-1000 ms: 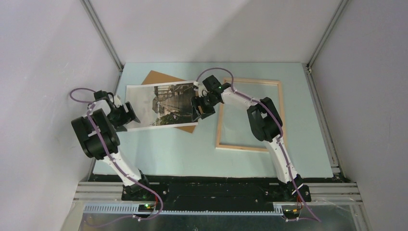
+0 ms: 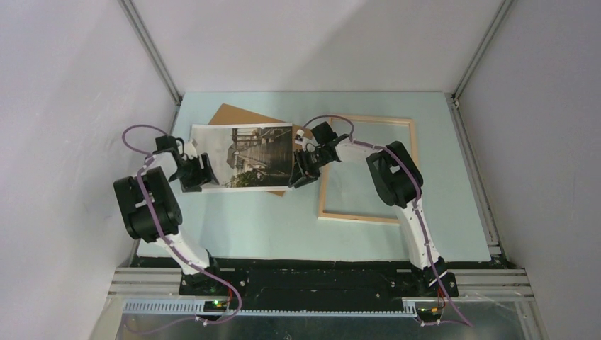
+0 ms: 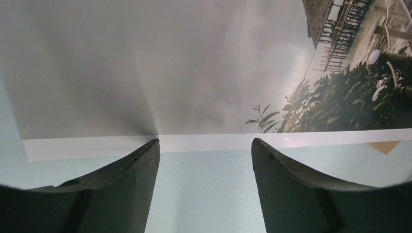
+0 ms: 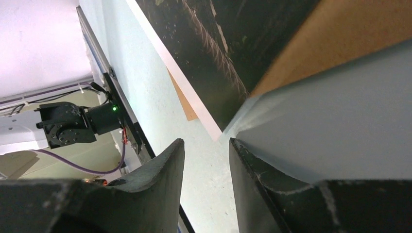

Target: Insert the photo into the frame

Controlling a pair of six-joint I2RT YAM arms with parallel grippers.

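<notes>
The photo [image 2: 248, 156] lies over a brown board [image 2: 234, 113], its white border showing. At its left end is my left gripper [image 2: 202, 173]; in the left wrist view its fingertips [image 3: 153, 145] stand apart at the white border. My right gripper [image 2: 301, 173] is at the photo's right end; in the right wrist view its fingertips [image 4: 234, 148] stand apart just beside the photo's corner [image 4: 218, 116]. Neither gripper holds anything. The wooden frame [image 2: 361, 218] with a clear pane lies to the right, partly under my right arm.
The pale table [image 2: 269, 234] is clear in front of the photo and right of the frame. Walls and metal rails bound the workspace at left, back and right.
Both grippers have moved slightly toward the right and front, and the photo has shifted slightly with them.
</notes>
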